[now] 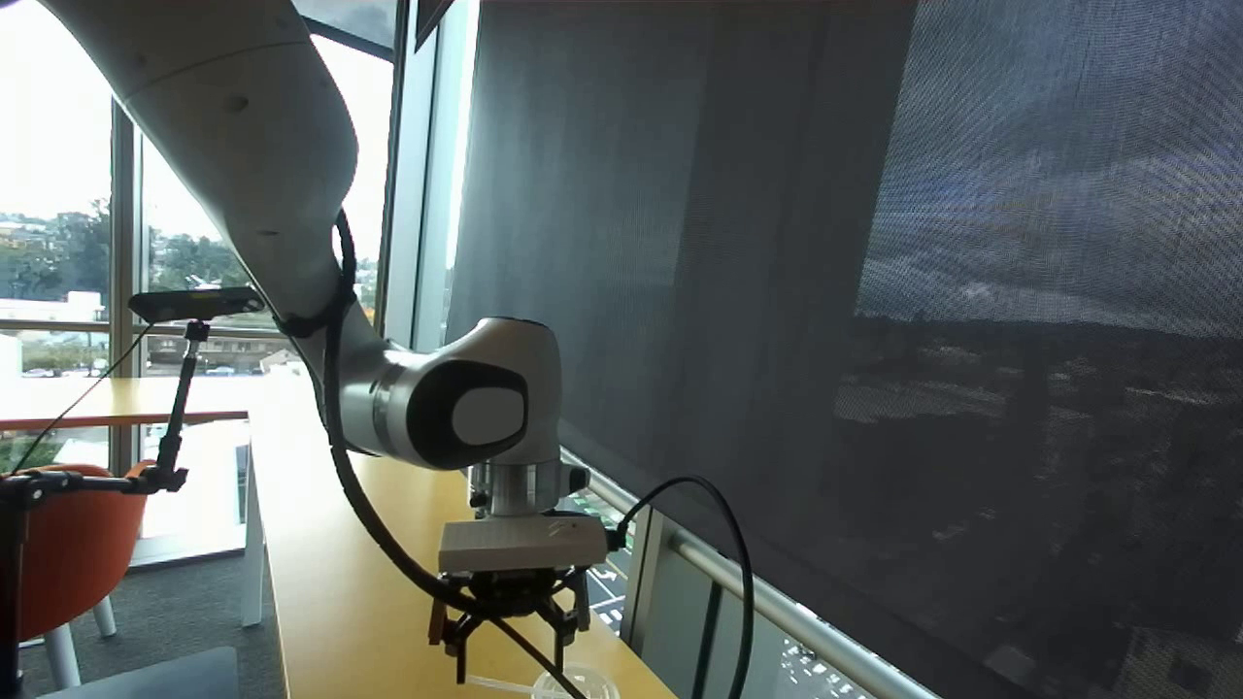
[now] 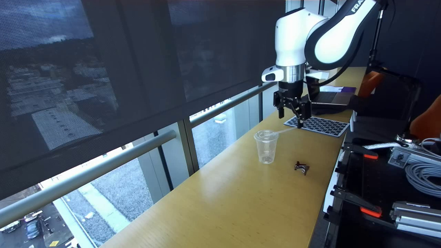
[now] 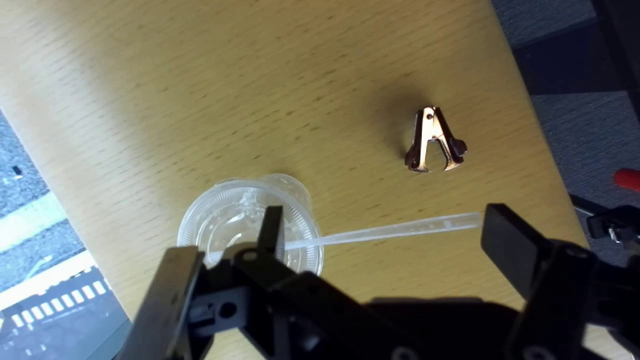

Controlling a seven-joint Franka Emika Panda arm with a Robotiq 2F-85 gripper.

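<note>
In exterior view 2 a clear plastic cup (image 2: 266,149) with a lid stands upright on the wooden table. A translucent straw (image 3: 390,231) runs from the lid out to one side, lying almost flat in the air. My gripper is open over the straw in the wrist view. One finger (image 3: 273,231) overlaps the cup's lid (image 3: 207,210) from above, while the other finger (image 3: 510,246) is by the straw's free end. Whether either finger touches the straw, I cannot tell. Exterior view 1 shows the gripper (image 1: 510,669) low above the table, beside the cup's lid (image 1: 586,682).
A dark staple remover (image 3: 427,141) lies on the table away from the cup. Behind the gripper are a grey patterned tray (image 2: 320,126) and a laptop (image 2: 330,98). A metal rail (image 2: 157,142) follows the window side. The near table top (image 2: 231,202) is bare.
</note>
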